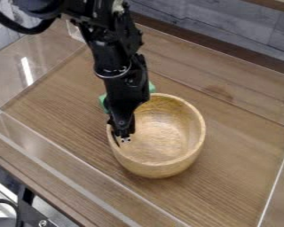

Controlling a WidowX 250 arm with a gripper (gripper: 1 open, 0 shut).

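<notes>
A wide, light tan bowl (162, 146) sits on the wooden table (227, 177). My black gripper (123, 135) reaches down to the bowl's left rim, its tips low at that side. It looks shut; whether any of the rim is between the fingers cannot be made out. A green object (106, 102) lies behind the gripper and the bowl, mostly hidden by them.
A grey wall runs along the back right. The table is clear to the right and left of the bowl. Cables and a dark gap show at the lower left edge.
</notes>
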